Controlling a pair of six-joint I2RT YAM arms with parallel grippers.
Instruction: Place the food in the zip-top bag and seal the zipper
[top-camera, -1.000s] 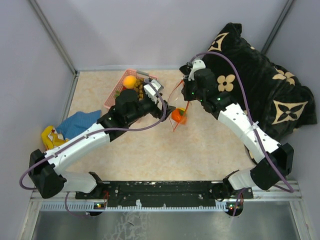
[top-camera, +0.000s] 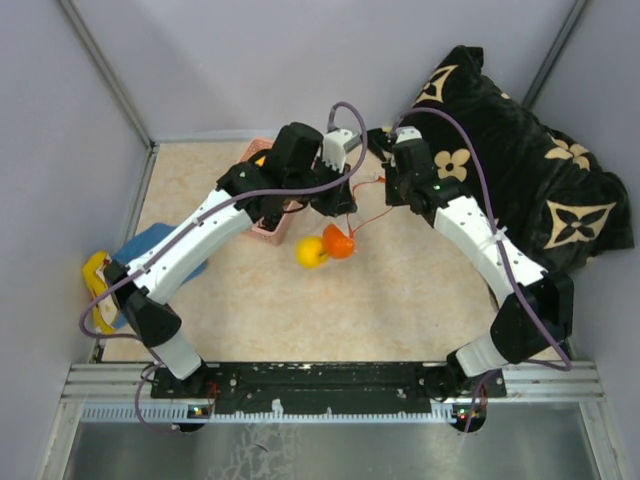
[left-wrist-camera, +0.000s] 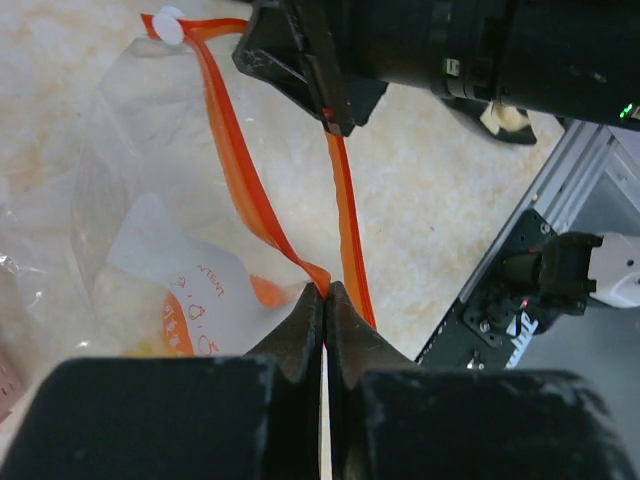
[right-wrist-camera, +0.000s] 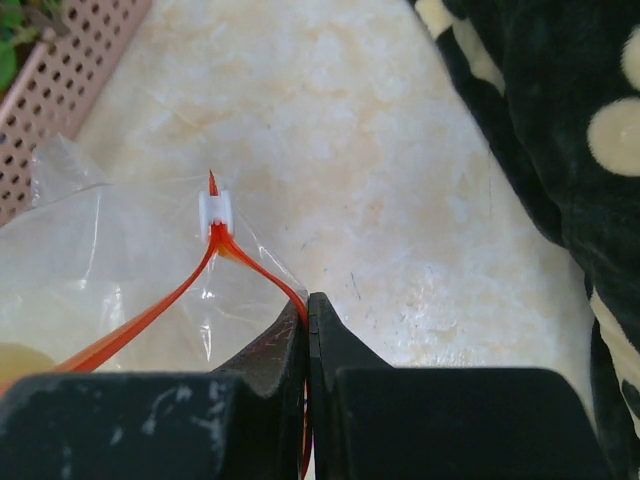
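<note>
The clear zip top bag (left-wrist-camera: 95, 190) is spread between my two grippers, its orange-edged mouth parted. My left gripper is shut on one orange edge of that mouth. On the opposite side, my right gripper pinches the other orange edge (right-wrist-camera: 265, 272). A white slider (right-wrist-camera: 216, 212) sits at one end of the zipper, where the two edges meet. Low in the bag, a round yellow food item (top-camera: 310, 252) shows beside an orange patch (top-camera: 338, 243); whether that patch is print or food I cannot tell.
A pink basket (top-camera: 270, 232) stands behind my left arm, its contents mostly covered. Left of it lie a blue cloth (top-camera: 150, 240) and a yellow item (top-camera: 97, 290). A dark patterned blanket (top-camera: 520, 160) fills the right side. The table's front is clear.
My left gripper has moved up and right onto the bag's edge and closed on it. The right gripper has shifted slightly right, and the bag's lower part with the yellow item has swung left.
</note>
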